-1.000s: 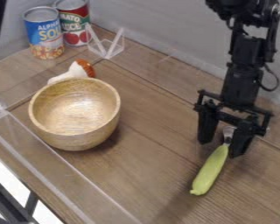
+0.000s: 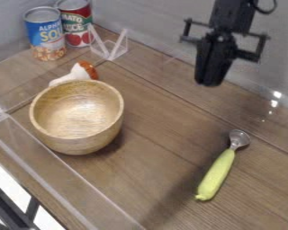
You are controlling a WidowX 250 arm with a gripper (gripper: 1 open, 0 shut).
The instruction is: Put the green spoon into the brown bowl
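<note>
The green spoon point(image 2: 216, 173) lies flat on the wooden table at the lower right, its metal head pointing away and its handle toward the front. A round brown bowl point(image 2: 76, 144), empty inside, stands on the left. High above the table at the back hangs my black gripper point(image 2: 209, 81), well clear of the spoon's head. Its fingers are shut together with nothing between them.
Two cans, one blue and white point(image 2: 46, 34) and one red point(image 2: 76, 22), stand at the far left corner. A small white and orange item point(image 2: 76, 74) sits just behind the bowl. Bare table point(image 2: 158, 117) separates bowl and spoon.
The gripper was at the spoon's head, and has since risen up and back, away from it. Its fingers closed at the green spoon's metal head but missed it and caught nothing. The spoon has stayed on the table in about the same place.
</note>
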